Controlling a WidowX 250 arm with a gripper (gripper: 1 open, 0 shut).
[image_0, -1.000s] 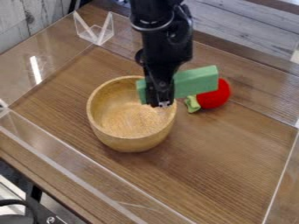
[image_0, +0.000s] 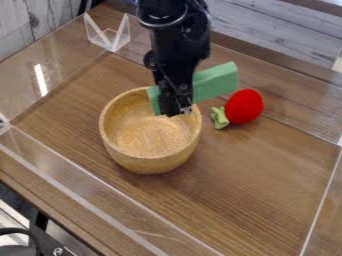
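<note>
A black robot gripper (image_0: 174, 90) hangs over the right rim of a round wooden bowl (image_0: 140, 140). A green rectangular object (image_0: 209, 82) is at the gripper, tilted, partly hidden behind it; whether the fingers grip it cannot be told. A red round object (image_0: 245, 104) with a small green part lies on the wooden table (image_0: 254, 190), right of the bowl.
A clear plastic piece (image_0: 107, 30) stands at the back left. The front and right of the table are free. A black cable lies at the lower left corner.
The gripper and green object have moved up and slightly left, uncovering more of the red object.
</note>
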